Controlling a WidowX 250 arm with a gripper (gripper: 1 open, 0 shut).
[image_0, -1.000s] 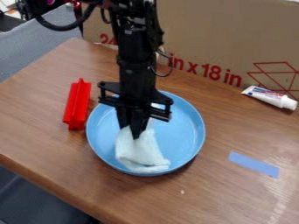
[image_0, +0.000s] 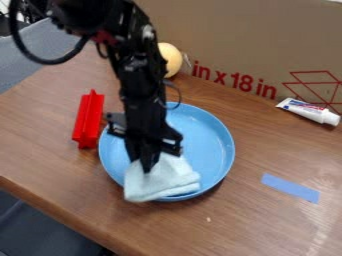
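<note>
My gripper (image_0: 151, 152) reaches down onto a white cloth (image_0: 163, 182) that lies bunched on the front part of a blue plate (image_0: 210, 140) and reaches to its front rim. The fingertips are at the cloth's upper part; whether they are closed on it cannot be made out.
A red object (image_0: 88, 119) lies left of the plate. A toothpaste tube (image_0: 307, 110) and a strip of blue tape (image_0: 289, 188) are on the right. A yellow round object (image_0: 170, 58) stands behind the arm, before a cardboard box (image_0: 261, 45). The table's front-left edge is near the plate.
My gripper has moved slightly left and down, and the cloth has shifted toward the front-left rim of the plate.
</note>
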